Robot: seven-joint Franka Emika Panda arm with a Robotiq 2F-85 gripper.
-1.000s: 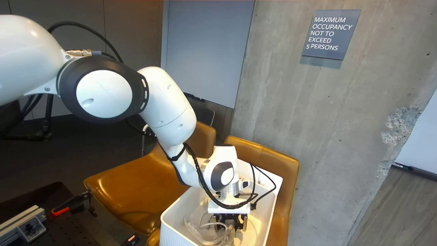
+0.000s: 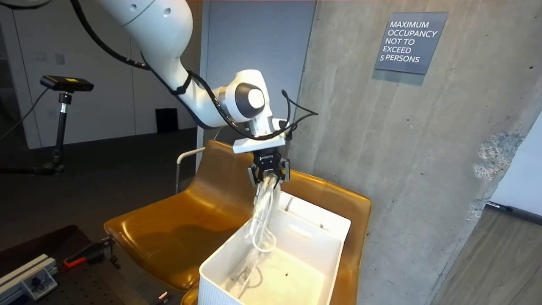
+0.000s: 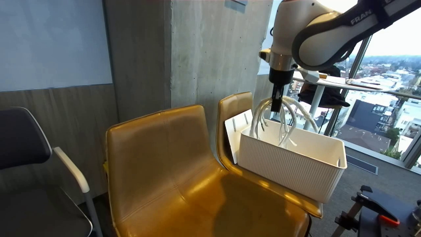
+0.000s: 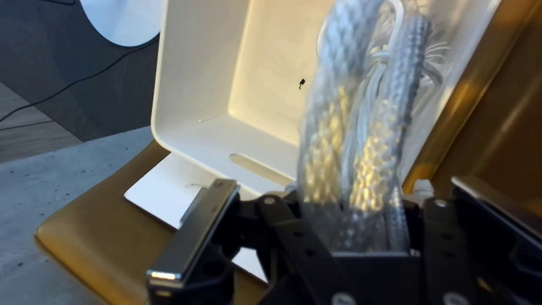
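Note:
A bundle of white braided cables (image 2: 262, 206) hangs from my gripper (image 2: 269, 175), which is shut on it. In exterior view 2 the cables (image 3: 257, 118) loop down on both sides of the gripper (image 3: 277, 106), and their lower ends drop into the white bin (image 3: 286, 168). The wrist view has thick braided strands (image 4: 325, 137) rising between the fingers, blurred and close to the lens; they hide part of the fingertips. Below lies the bin floor (image 4: 274, 66), bare except for a small dark speck. Thinner cables sit along one side wall.
The bin stands on a brown leather chair (image 2: 350, 244), with a white flat panel (image 3: 236, 132) leaning behind it. Another brown chair (image 3: 158, 158) is alongside, its seat empty. A concrete wall (image 2: 406, 152) rises behind. Clamps and a dark table (image 2: 76, 284) occupy the front left.
My gripper was down inside the bin among the cables. It has risen well above the rim and moved clearly left and back, with the cable bundle lifted along.

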